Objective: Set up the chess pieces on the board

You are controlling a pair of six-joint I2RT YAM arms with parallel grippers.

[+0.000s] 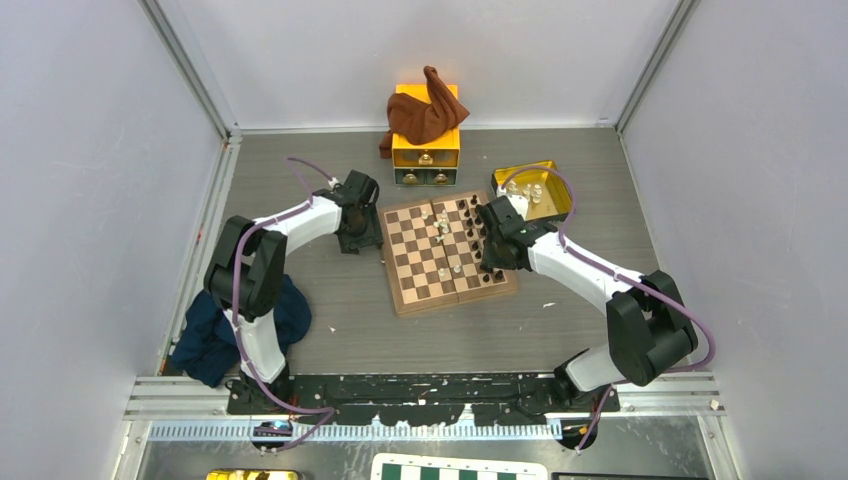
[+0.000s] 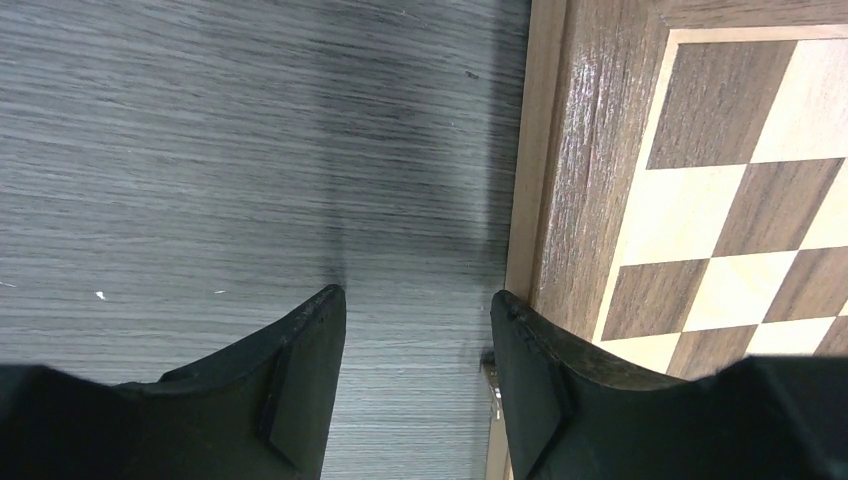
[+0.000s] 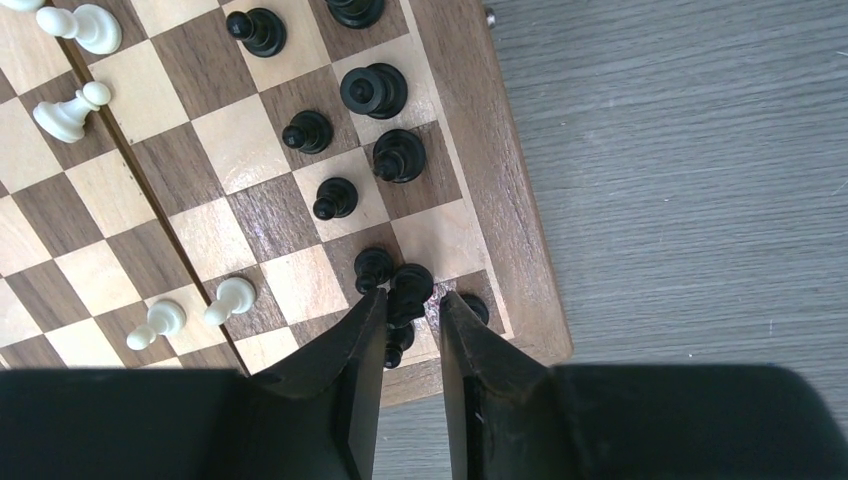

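Note:
The wooden chess board (image 1: 410, 260) lies mid-table, with black pieces along its right side, seen upright as a black pawn (image 3: 335, 197) and others, and several white pieces near the fold, one white piece (image 3: 62, 118) lying tilted. My right gripper is low over the board's near corner, fingers apart around a black piece (image 3: 408, 282); whether they touch it is unclear. My left gripper stands open at the board's left edge, over bare table and frame, nothing between its fingers.
A yellow tray (image 1: 545, 205) with white pieces sits behind the right arm. A yellow drawer box (image 1: 425, 150) with brown cloth (image 1: 425, 115) stands at the back. A dark blue cloth (image 1: 205, 345) lies front left. The table before the board is clear.

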